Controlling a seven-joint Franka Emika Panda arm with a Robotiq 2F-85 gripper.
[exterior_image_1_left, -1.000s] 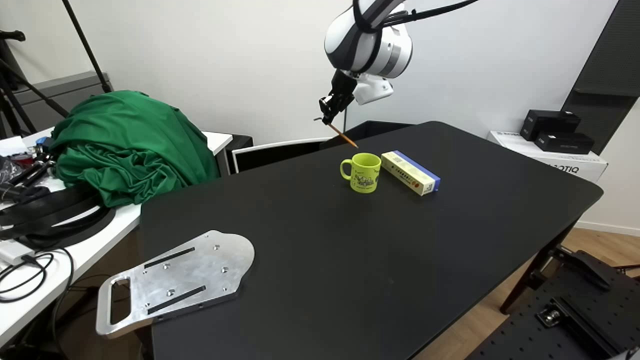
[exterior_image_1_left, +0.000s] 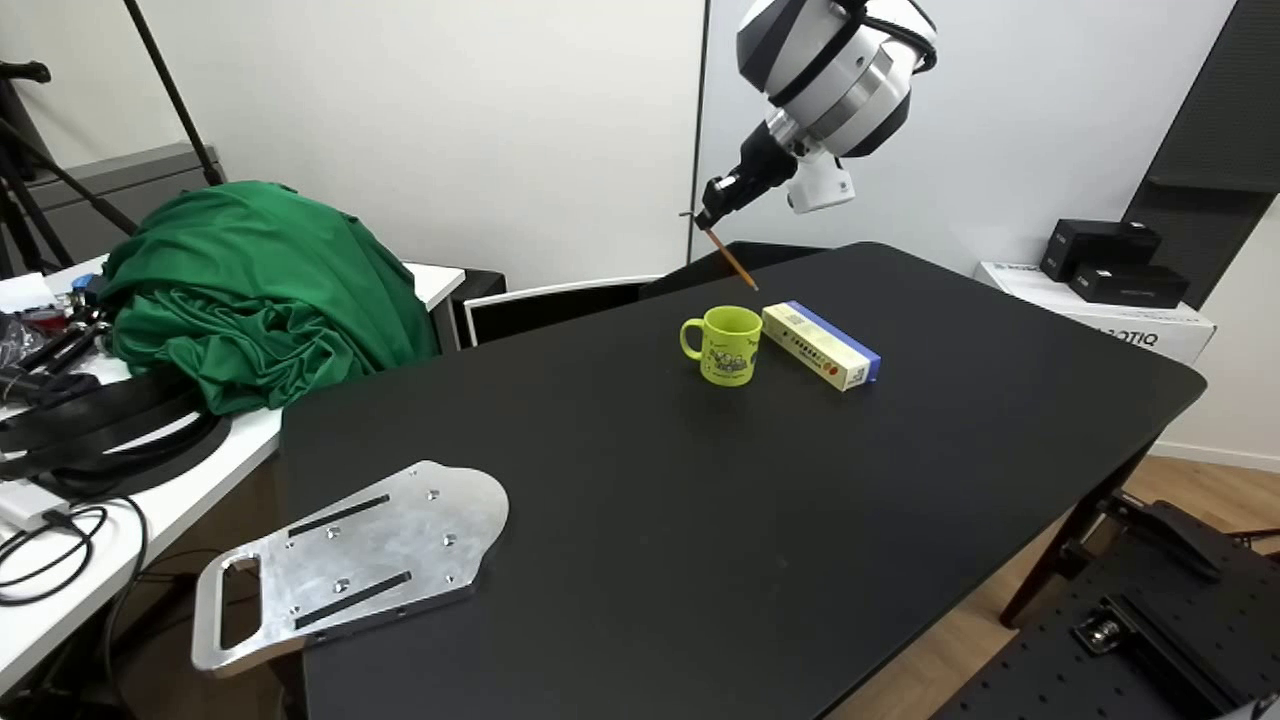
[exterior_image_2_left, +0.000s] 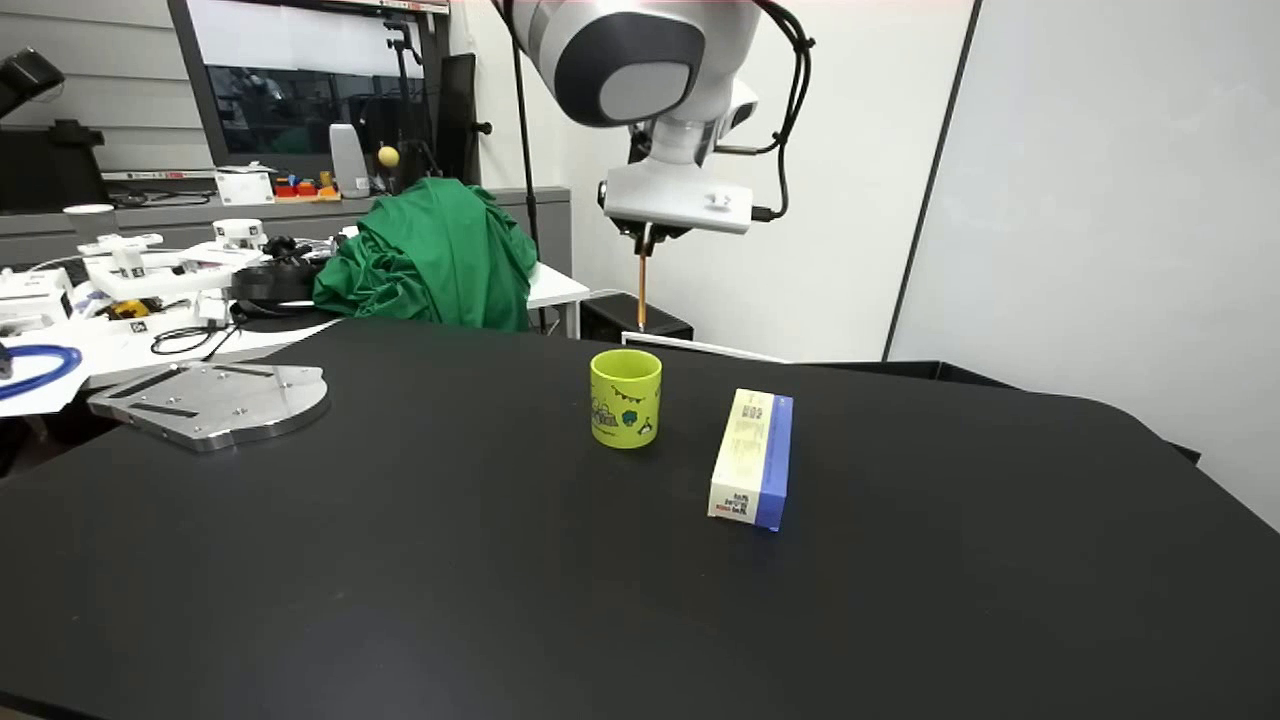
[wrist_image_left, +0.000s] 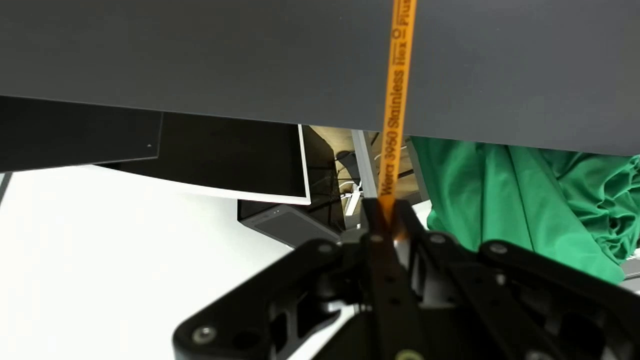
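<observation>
An orange hex key (wrist_image_left: 394, 102) with dark lettering is pinched between my gripper's fingertips (wrist_image_left: 373, 219) in the wrist view. High above the table's back edge, my gripper (exterior_image_1_left: 704, 218) is shut on it, and the long orange shaft slants down to the right. Its free end hangs in the air, clear of the mug, in exterior view 1. The yellow-green mug (exterior_image_1_left: 728, 350) stands upright on the black table, handle to the left. From exterior view 2, the key (exterior_image_2_left: 642, 294) points straight down behind the mug (exterior_image_2_left: 625, 402).
Right of the mug lies a cream and blue box (exterior_image_1_left: 821, 346). A metal plate (exterior_image_1_left: 384, 546) sits at the table's left corner, and a green cloth (exterior_image_1_left: 264, 288) is heaped on the side table. The front and right of the black table (exterior_image_1_left: 672, 540) are clear.
My gripper has moved right and slightly up with the orange key still in it, and the key now hangs more steeply. The mug and box have not moved.
</observation>
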